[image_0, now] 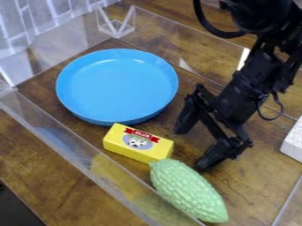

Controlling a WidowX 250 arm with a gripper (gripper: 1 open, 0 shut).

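The black gripper (193, 138) reaches down from the upper right to the wooden surface, its fingers spread open just right of a yellow box (138, 141) with a red label. Nothing shows between the fingers. A blue plate (116, 84) lies at the left, behind the box. A pale green, bumpy vegetable-like object (189, 191) lies at the bottom, below the gripper and touching or very near the box.
Clear plastic walls border the workspace at the left and back. A white object (290, 141) stands at the right edge. Bare wood (248, 177) shows right of the green object.
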